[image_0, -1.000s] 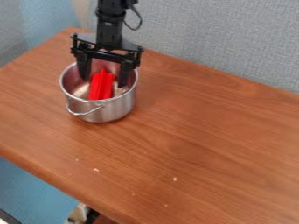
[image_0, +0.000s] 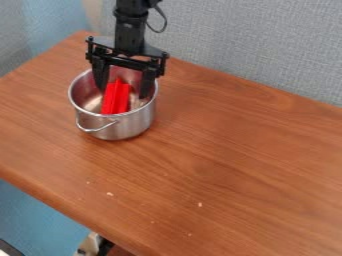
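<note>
A steel pot (image_0: 128, 122) with a wire handle stands at the upper left of the wooden table. Inside it lies a red object (image_0: 115, 96), apparently one or more oblong pieces. My gripper (image_0: 123, 78) hangs over the pot, open, its black fingers reaching down into the pot on either side near the red object. Whether they touch it I cannot tell.
The wooden table (image_0: 241, 160) is bare to the right and in front of the pot. A grey textured wall (image_0: 254, 40) stands behind it. The table's near edge runs across the lower left.
My gripper has shifted very slightly to the right over the pot. The pot and red object show no clear change.
</note>
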